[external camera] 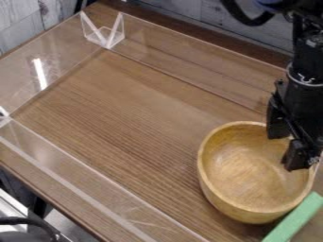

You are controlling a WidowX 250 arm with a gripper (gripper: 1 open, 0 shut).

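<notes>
My gripper (288, 142) hangs at the right edge over the back rim of a wooden bowl (247, 180), reaching down from a black arm. Its fingers look apart, with nothing clearly between them. The bowl is empty and sits at the lower right of the wooden table.
A green object (296, 220) lies at the bowl's lower right. A clear plastic holder (104, 28) stands at the back left. The middle and left of the table (113, 113) are bare.
</notes>
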